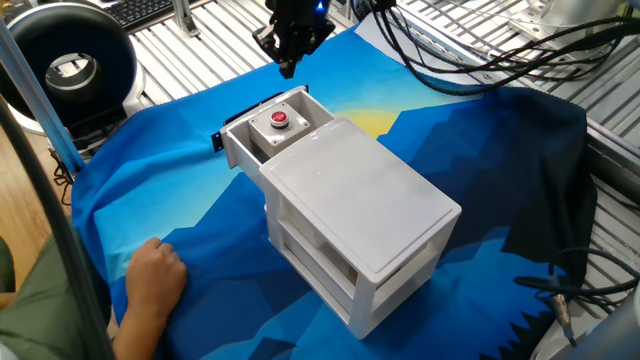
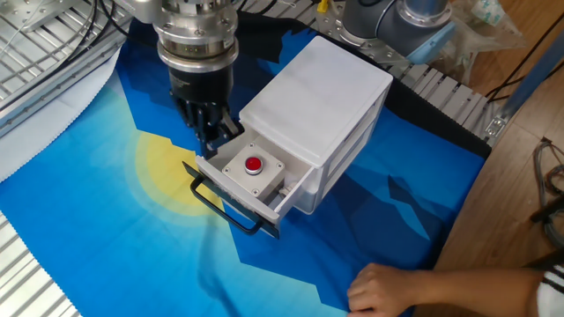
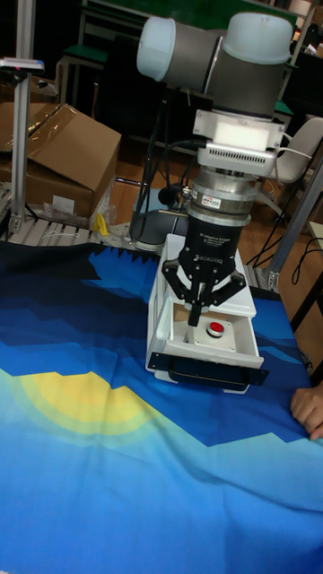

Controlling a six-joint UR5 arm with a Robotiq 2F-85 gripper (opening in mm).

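A white drawer cabinet (image 1: pixel 365 195) stands on the blue cloth, its top drawer (image 2: pixel 291 200) pulled out. Inside the drawer sits a pale box with a red push button (image 2: pixel 254 165) on top; the drawer front carries a black handle (image 2: pixel 227 210). My black gripper (image 3: pixel 195 317) points downward with its fingers together and nothing visible between them. In exterior view 1 the gripper (image 1: pixel 288 70) is apart from the button, above and beyond it. Exterior view 2 puts the gripper (image 2: pixel 208 151) near the drawer's corner, to the button's left.
A person's hand (image 1: pixel 155 275) rests on the cloth beside the cabinet. Black cables (image 1: pixel 490 65) loop at the back right. The printed cloth (image 3: pixel 96 478) is bare in front of the drawer. A cardboard box (image 3: pixel 67 158) lies in the background.
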